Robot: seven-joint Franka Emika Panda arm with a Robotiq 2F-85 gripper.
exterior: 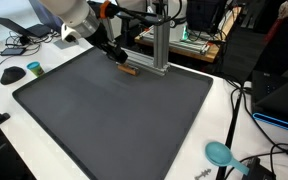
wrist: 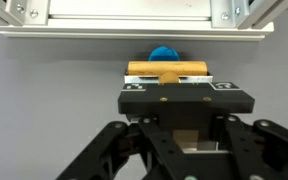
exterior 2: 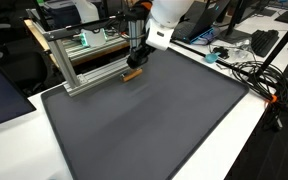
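Observation:
An orange-brown wooden cylinder (exterior: 129,69) lies low over the dark mat, close to the pale metal frame at its back edge. In the wrist view the cylinder (wrist: 154,68) runs crosswise in the fingers, with a separate blue rounded object (wrist: 164,53) on the mat beyond it and an orange knob (wrist: 169,77) on its near side. My gripper is shut on this wooden piece; the exact contact is hidden by the dark gripper body. From the second exterior side, the piece (exterior 2: 132,75) shows beneath my gripper (exterior 2: 136,65).
The pale metal frame (wrist: 134,33) stands just beyond the piece. Most of the dark mat (exterior: 114,115) is bare. A green-blue cup (exterior: 35,69) and a dark rounded object (exterior: 13,75) sit to the left, off the mat.

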